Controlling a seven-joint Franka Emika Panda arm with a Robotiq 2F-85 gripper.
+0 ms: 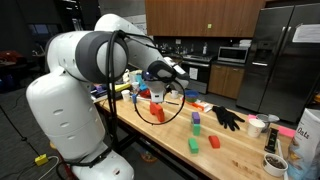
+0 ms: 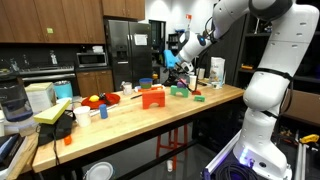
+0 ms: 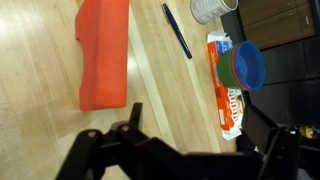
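My gripper hangs over the wooden table, its fingers wide apart and nothing between them. Left of it in the wrist view lies a long red block (image 3: 104,55), apart from the fingers. In exterior view 1 the same red block (image 1: 156,112) appears below the arm. Right of the gap, in the wrist view, is a stack of blue and green cups or bowls (image 3: 245,68) beside a red-and-white packet (image 3: 222,85). A dark pen (image 3: 177,30) and a light can (image 3: 208,8) lie farther up.
On the near right of the table are a green block (image 1: 193,145), a small red block (image 1: 215,141), a purple-and-green stack (image 1: 196,123) and a black glove (image 1: 224,116). White cups (image 1: 256,128) stand at the right. Bare wood shows around the red block.
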